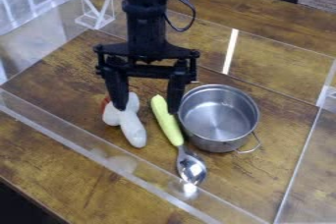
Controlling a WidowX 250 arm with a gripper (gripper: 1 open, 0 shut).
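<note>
My black gripper (pixel 147 92) hangs over the middle of the wooden table, open, its two fingers pointing down above a white object with a red end (pixel 129 122). Just right of it lies a metal spoon with a long pale yellow-green handle. A steel pot (pixel 221 113) with wire handles stands to the right. Whether the fingertips touch anything cannot be told from this angle.
The wooden table (pixel 66 174) is clear at the front left and at the back right. Transparent panels edge the front and right side, and a clear barrier stands at the back left.
</note>
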